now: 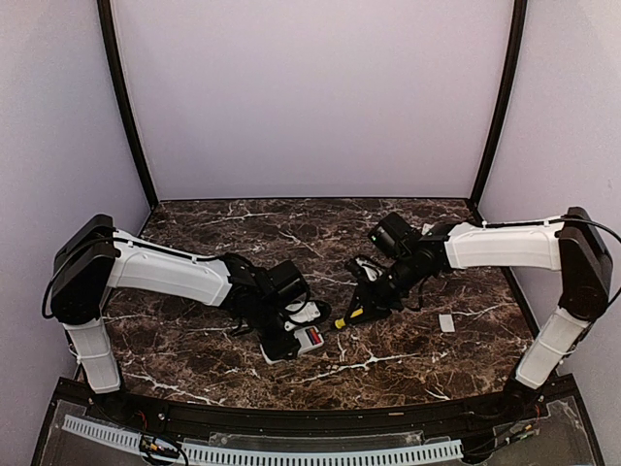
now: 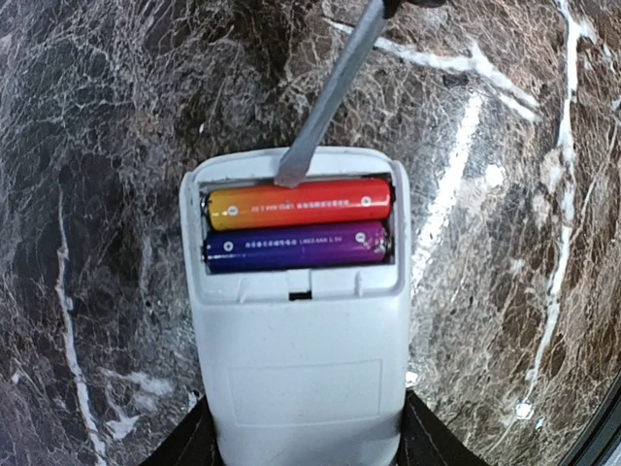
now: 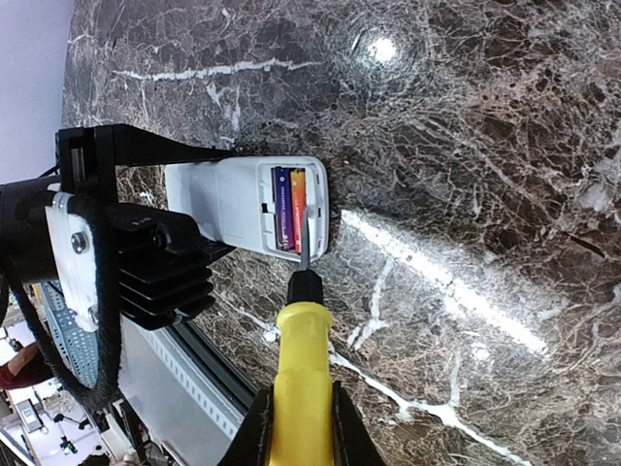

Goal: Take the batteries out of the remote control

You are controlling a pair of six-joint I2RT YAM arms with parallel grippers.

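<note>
The white remote control [image 2: 309, 335] lies battery side up on the marble table, its compartment uncovered. My left gripper is shut on the remote's lower end, across its sides. Two batteries lie side by side in the compartment: an orange-red battery [image 2: 315, 203] at the outer edge and a purple battery [image 2: 301, 247] beside it. With my right gripper I hold a screwdriver by its yellow handle [image 3: 304, 359]. The screwdriver's grey blade [image 2: 335, 92] reaches over the compartment's end wall, its tip at the orange-red battery's edge. Both batteries look seated.
A small white rectangular piece [image 1: 446, 322], perhaps the battery cover, lies apart on the table at the right. The marble tabletop [image 1: 320, 233] behind the arms is clear.
</note>
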